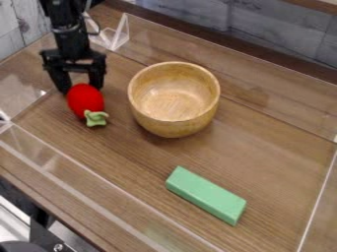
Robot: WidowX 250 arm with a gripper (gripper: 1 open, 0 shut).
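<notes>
My gripper, a dark arm at the upper left, hangs low just above and behind a red strawberry-like toy with a green stem; its blurred fingers reach near the toy's top, and whether they touch it is unclear. A tan bowl sits to the right of the toy.
A green block lies at the lower right of the wooden table. The right and front of the table are mostly clear.
</notes>
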